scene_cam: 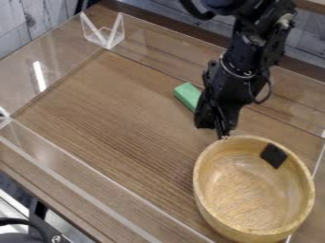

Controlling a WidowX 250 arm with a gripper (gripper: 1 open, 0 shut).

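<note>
The black gripper (203, 118) points down over the wooden table just behind a wide tan bowl (254, 205). It is shut, and nothing shows between its fingers. A green block (187, 93) lies on the table behind the gripper, partly hidden by it. A small black block (275, 155) sits at the bowl's back right rim.
The wooden table (95, 123) is bare across its middle and left. A clear plastic holder (105, 28) stands at the back left. Dark cables run at the bottom left corner.
</note>
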